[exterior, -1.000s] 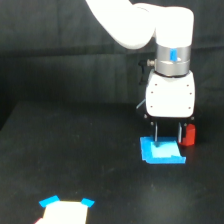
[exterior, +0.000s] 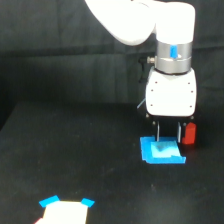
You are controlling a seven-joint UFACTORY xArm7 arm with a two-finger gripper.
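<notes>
The white robot arm reaches down from the top right, its gripper [exterior: 168,130] pointing downward over a pale square pad [exterior: 165,149] edged with blue tape. Two dark fingers hang just above the pad; whether anything sits between them is hard to tell at this size. Right beside the gripper, at its right, is a small red object [exterior: 189,134], partly behind it.
At the bottom left edge a cream square [exterior: 66,214] with blue tape corners is partly cut off. The dark table [exterior: 90,150] is otherwise bare across its middle and left, with black cloth behind.
The arm and gripper have moved very slightly; otherwise the scene looks the same.
</notes>
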